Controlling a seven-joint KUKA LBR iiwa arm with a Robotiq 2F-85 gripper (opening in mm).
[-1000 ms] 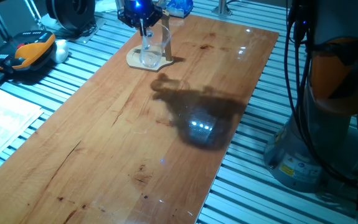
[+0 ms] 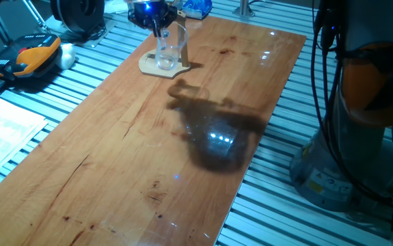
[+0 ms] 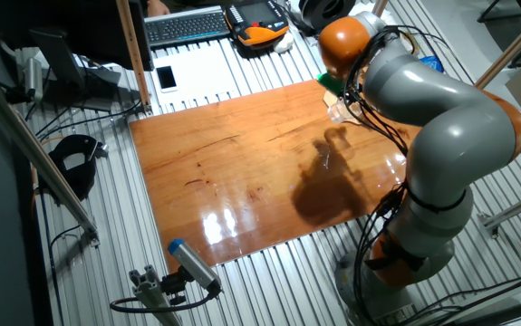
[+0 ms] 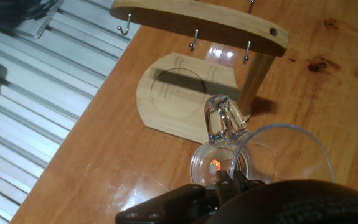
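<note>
A clear mug (image 4: 218, 163) with a loop handle hangs from my gripper, whose dark fingers are shut on it. In the wrist view, its handle points toward a wooden mug rack (image 4: 197, 20) with small metal hooks under its top bar. The rack's flat base (image 4: 157, 109), with a round outline on it, is bare where it shows. From exterior view 1, the mug (image 2: 172, 53) appears in front of the rack post (image 2: 184, 42), above the base; whether it touches a hook cannot be told. The arm largely hides the rack in exterior view 2.
The wooden board (image 2: 114, 150) is clear apart from the rack, with a large arm shadow across it. Past the board's edge lie an orange-and-black device (image 2: 25, 56), a white rounded object (image 2: 66, 56) and papers (image 2: 8, 133). A blue packet (image 2: 196, 8) sits behind the rack.
Gripper and mug have shifted slightly in exterior view 1, the mug's base upward, the mug still held. Their shadow has moved a little too. The rack stays put.
</note>
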